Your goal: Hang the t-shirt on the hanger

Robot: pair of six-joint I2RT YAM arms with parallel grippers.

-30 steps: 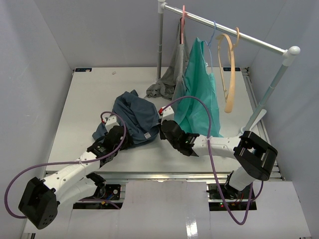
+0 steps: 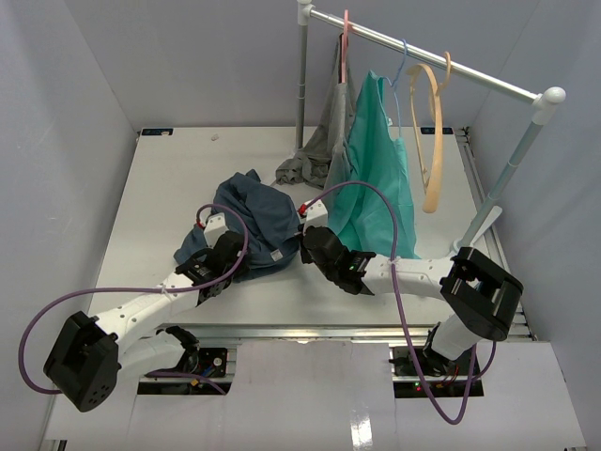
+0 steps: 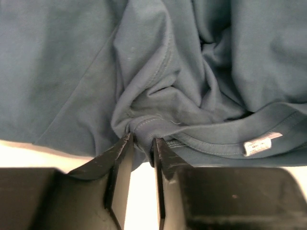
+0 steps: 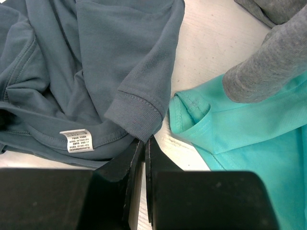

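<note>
The dark blue-grey t shirt (image 2: 254,211) lies bunched on the white table, a white label (image 4: 79,141) on its collar band. My left gripper is at the shirt's near left part, its fingertips apart on either side of a fold of fabric. My right gripper is at the shirt's right end, shut on a hemmed edge. A tan wooden hanger (image 2: 432,178) hangs empty on the rail (image 2: 479,80) at the upper right.
A grey garment (image 2: 333,132) and a teal garment (image 2: 376,197) hang from the rail just right of the shirt, reaching down to the table. The table's left and back part (image 2: 169,164) is bare.
My left arm has moved slightly forward and right onto the shirt. The right arm and the hanging things have stayed put.
</note>
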